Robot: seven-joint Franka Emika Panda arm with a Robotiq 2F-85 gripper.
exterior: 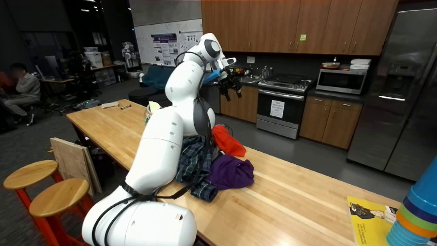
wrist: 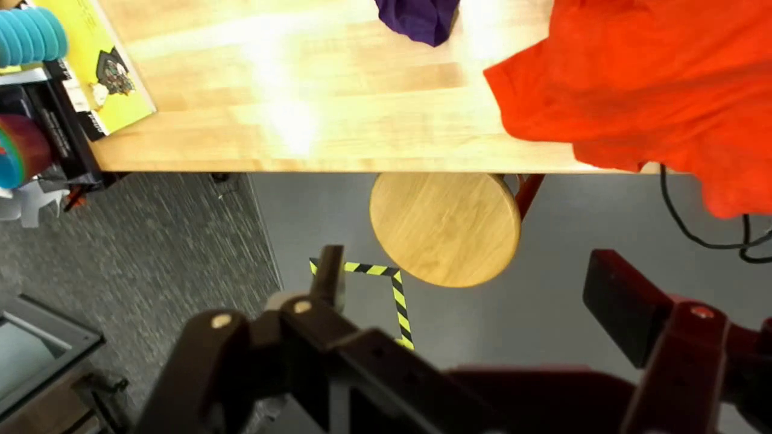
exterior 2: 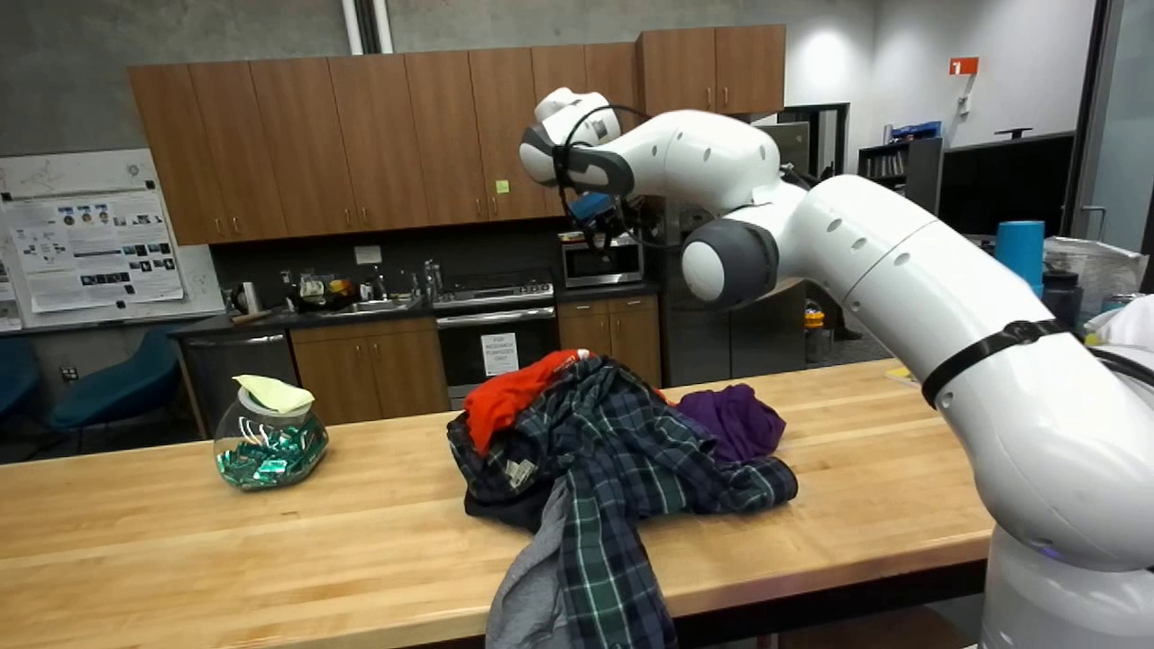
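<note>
My gripper is open, its dark fingers wide apart with only floor and a stool seat seen beyond them. In the first exterior view the gripper (exterior: 230,91) hangs high above the far side of the table, clear of the cloth. A heap of clothes lies mid-table: a dark plaid shirt (exterior 2: 638,443), a red garment (exterior 2: 508,398), a purple garment (exterior 2: 736,420) and a grey piece (exterior 2: 532,579) draping over the near edge. In the wrist view the red garment (wrist: 651,87) overhangs the far edge, and a bit of the purple one (wrist: 420,18) shows at the top.
A glass jar of green-wrapped pieces (exterior 2: 270,443) stands left of the heap. A yellow book (exterior: 370,221) and blue stacked cups (exterior: 418,205) sit at the table's other end. Bare tabletop (exterior: 295,196) lies between. A round stool (wrist: 447,228) stands beyond the far edge.
</note>
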